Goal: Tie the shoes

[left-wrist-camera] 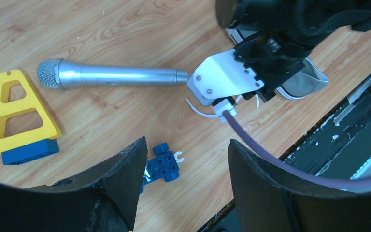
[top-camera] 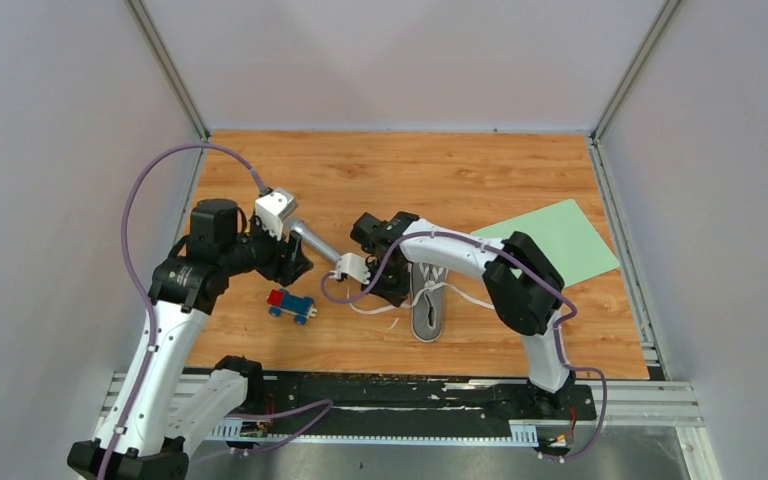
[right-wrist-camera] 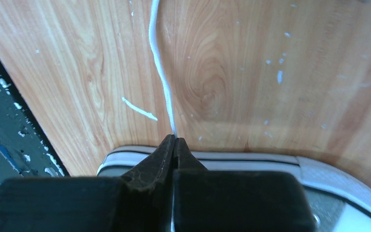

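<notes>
A grey shoe [top-camera: 426,320] with white laces lies at the table's middle, partly hidden under my right arm. In the right wrist view my right gripper is shut at the shoe's near edge, its tips on a white lace [right-wrist-camera: 164,82]; whether the lace is between them is hard to tell. The shoe [right-wrist-camera: 338,203] fills the bottom of that view. My left gripper is open with nothing between its fingers, above the table left of the shoe.
A silver microphone [left-wrist-camera: 116,76], a toy car [top-camera: 292,305] and a yellow block piece [left-wrist-camera: 24,130] lie on the left. A green sheet [top-camera: 570,240] lies at the right. The back of the table is clear.
</notes>
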